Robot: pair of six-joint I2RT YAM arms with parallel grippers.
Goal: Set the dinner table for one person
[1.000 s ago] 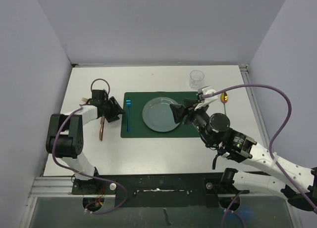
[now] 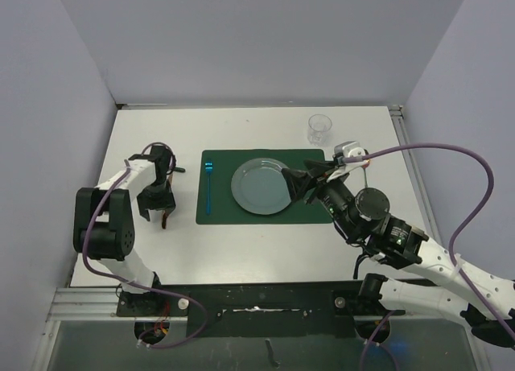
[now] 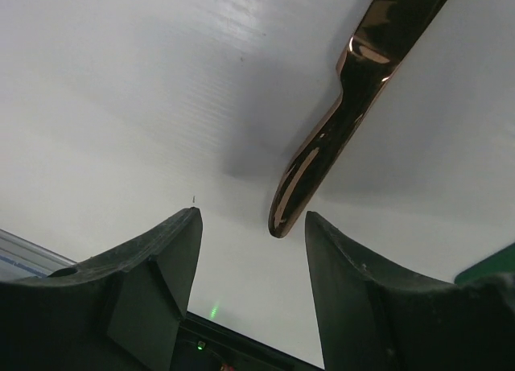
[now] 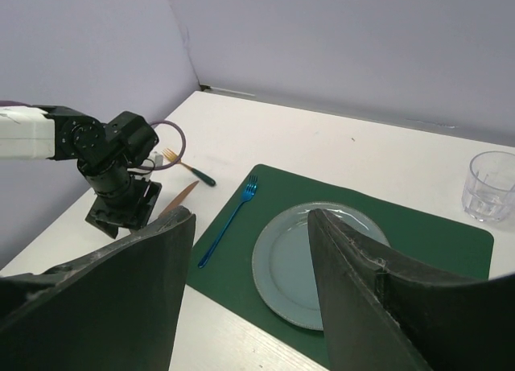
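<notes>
On the green placemat (image 2: 314,213) lie a pale blue-grey plate (image 2: 261,186) and, to its left, a blue fork (image 2: 208,187). A copper-coloured knife (image 3: 315,163) rests on the white table left of the mat. My left gripper (image 2: 158,210) is over the knife, partly hiding it in the top view; its fingers (image 3: 179,246) stand apart on either side of the handle's end, with nothing gripped. My right gripper (image 2: 290,187) hovers empty and open at the plate's right side. Behind the right arm a gold spoon (image 2: 366,162) is mostly covered.
An empty glass (image 2: 319,128) stands behind the mat's right end. Another fork with a dark green handle (image 4: 204,178) lies beyond the left gripper. The table's front middle is free.
My left gripper has swung left, away from the mat's left edge, and come forward over the knife. The right gripper has shifted slightly right, now covering much of the spoon.
</notes>
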